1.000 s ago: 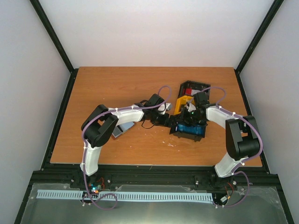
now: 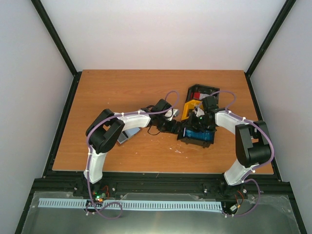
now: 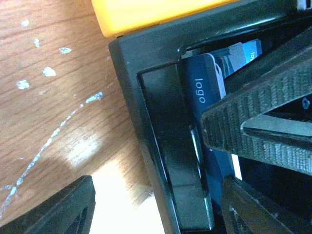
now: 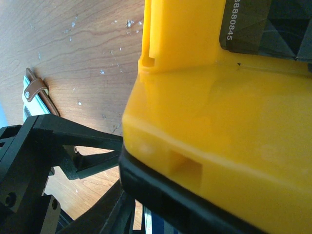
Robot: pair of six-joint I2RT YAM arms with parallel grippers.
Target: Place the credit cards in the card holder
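Blue cards printed "logo" (image 3: 204, 87) stand in a black compartment (image 3: 161, 112) at the near end of the organiser. In the left wrist view a ridged black finger (image 3: 263, 97) reaches over them; which gripper it belongs to is unclear. My left gripper (image 2: 175, 126) is at that compartment's left side, its dark tips low in its wrist view. My right gripper (image 2: 192, 122) is over the organiser; its wrist view is largely filled by the yellow section (image 4: 219, 122). How far either finger stands open is hard to tell, as is what lies between the fingers.
A pale flat item (image 2: 128, 134) lies on the table left of the organiser, partly under the left arm. A section with a red item (image 2: 199, 95) is at the back. The wooden table (image 2: 122, 87) is clear toward the back left.
Both arms are almost still; the left arm has shifted very slightly. The organiser stays in place.
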